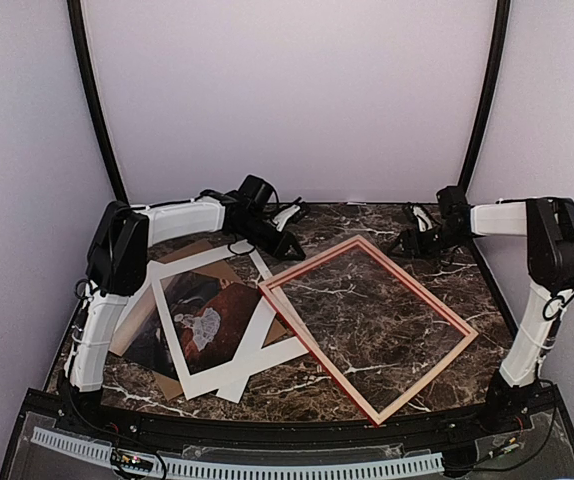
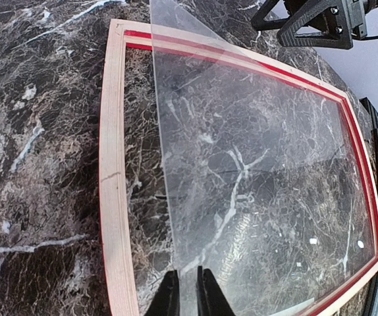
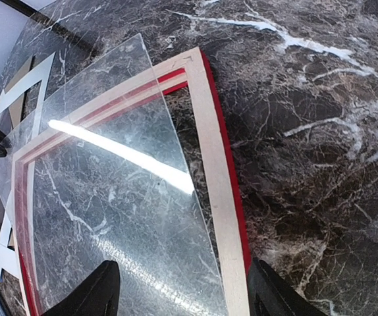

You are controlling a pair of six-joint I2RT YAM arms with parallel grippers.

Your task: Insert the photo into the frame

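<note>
The wooden frame (image 1: pixel 427 370) with red inner edges lies on the dark marble table, right of centre. A clear sheet (image 2: pixel 255 145) spans over it, one edge running inside the frame's side. My left gripper (image 1: pixel 285 247) is above the frame's far-left area, shut; in its wrist view its fingertips (image 2: pixel 169 296) are at the sheet. My right gripper (image 1: pixel 407 240) is over the frame's far-right side, open, its fingers (image 3: pixel 97 289) either side of the sheet's edge region. The photo (image 1: pixel 207 325) lies at the left among white mats.
White mats (image 1: pixel 207 380) and brown backing boards (image 1: pixel 172 385) overlap on the left of the table, next to the frame. Bare marble (image 3: pixel 314 164) shows beside the frame. Walls stand at the back and both sides.
</note>
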